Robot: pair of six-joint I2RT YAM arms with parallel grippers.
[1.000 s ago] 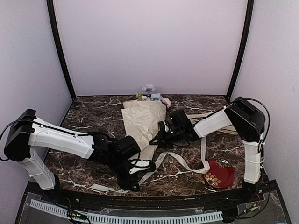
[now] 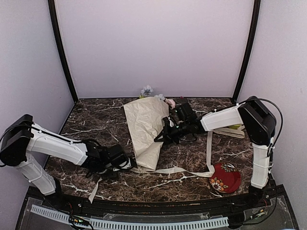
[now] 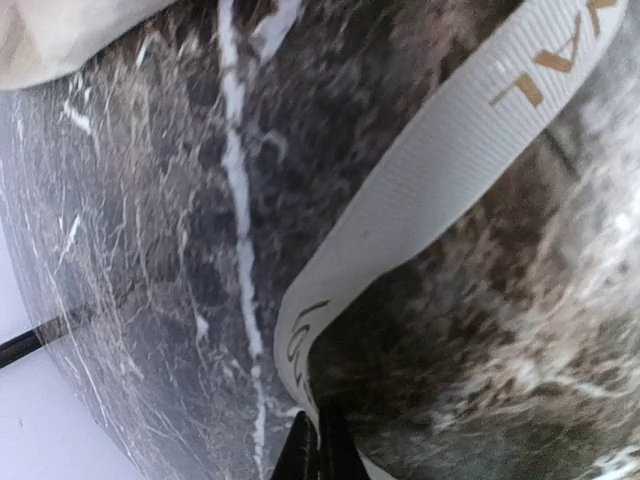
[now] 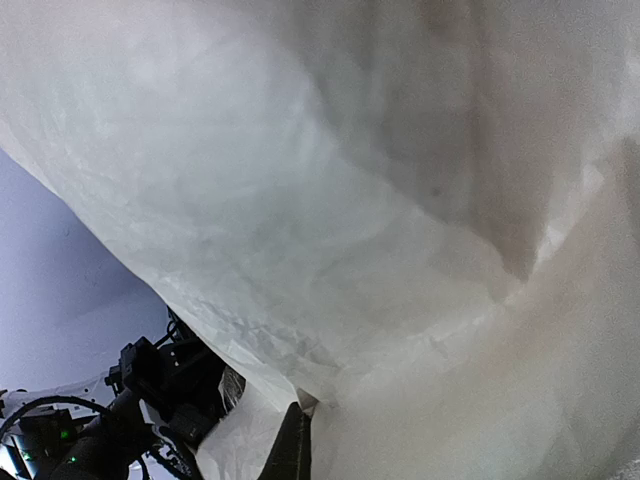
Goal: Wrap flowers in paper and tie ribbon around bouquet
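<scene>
A bouquet in cream wrapping paper (image 2: 144,122) stands mid-table, with blue and pink flowers (image 2: 146,90) showing at its top. My right gripper (image 2: 159,138) is shut on the paper at the bouquet's right side. In the right wrist view paper fills most of the picture, and only one dark finger (image 4: 290,448) shows. White ribbon (image 3: 420,185) with gold lettering runs down to my left gripper, shut on it close above the table. In the top view the ribbon (image 2: 180,170) passes the bouquet's lower end toward the left gripper; its loose end (image 2: 94,191) hangs left of it.
At the right front lies a red floral item (image 2: 225,178), with ribbon running beside it. More ribbon (image 2: 229,132) lies behind the right forearm. A slotted rail (image 2: 129,224) borders the table's front edge. The back left of the marble table (image 2: 96,115) is clear.
My left gripper has closed on the ribbon and moved left and back, drawing the ribbon across the bouquet's lower end. The right gripper has stayed almost still; the bouquet has shifted slightly.
</scene>
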